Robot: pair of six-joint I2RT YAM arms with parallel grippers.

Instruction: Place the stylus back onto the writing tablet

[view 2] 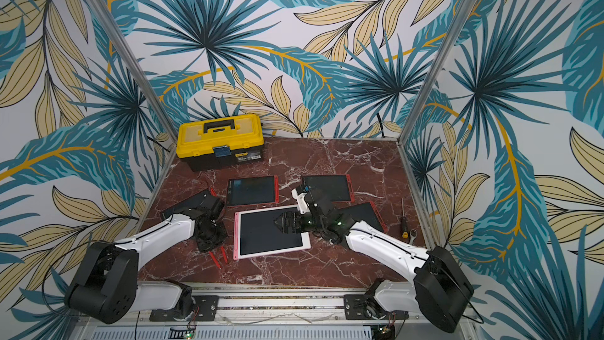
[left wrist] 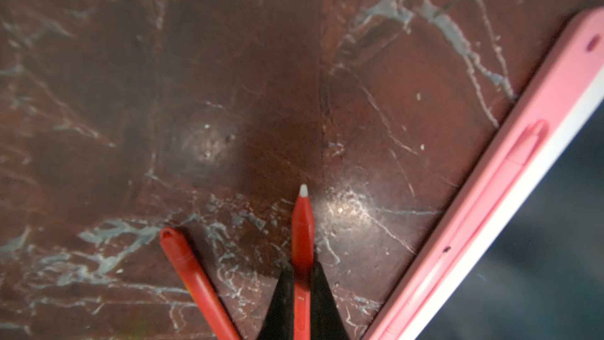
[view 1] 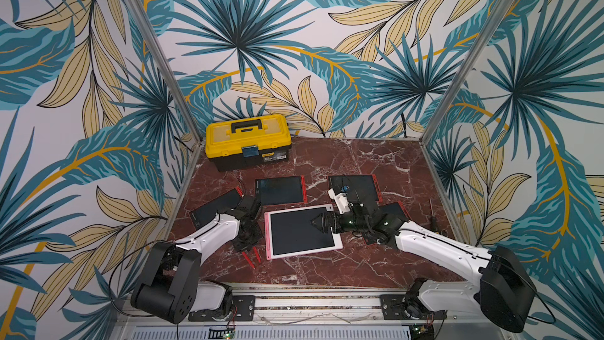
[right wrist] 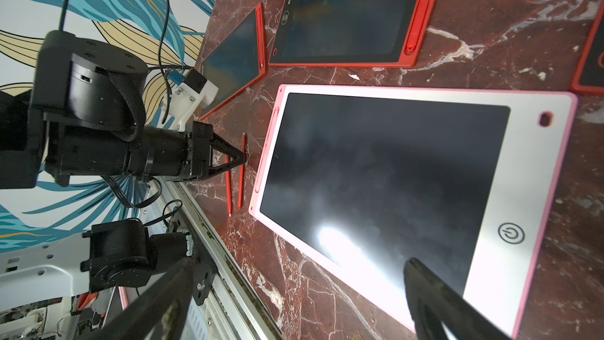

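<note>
In the left wrist view my left gripper is shut on a red stylus (left wrist: 303, 226), whose white tip points forward. A second red stylus (left wrist: 195, 277) lies on the table to its left, and the pink-edged white tablet (left wrist: 553, 75) is to its right, with a pink stylus in its edge slot. In the right wrist view my left gripper is low, just beside that tablet. My right gripper is open over the tablet's screen (right wrist: 377, 170), with nothing between its blurred fingers.
Several red-edged tablets (view 1: 280, 189) lie behind and beside the white one. A yellow toolbox (view 1: 245, 138) stands at back left, and a screwdriver (view 2: 404, 226) lies at the right edge. The back right of the table (view 2: 333, 154) is clear.
</note>
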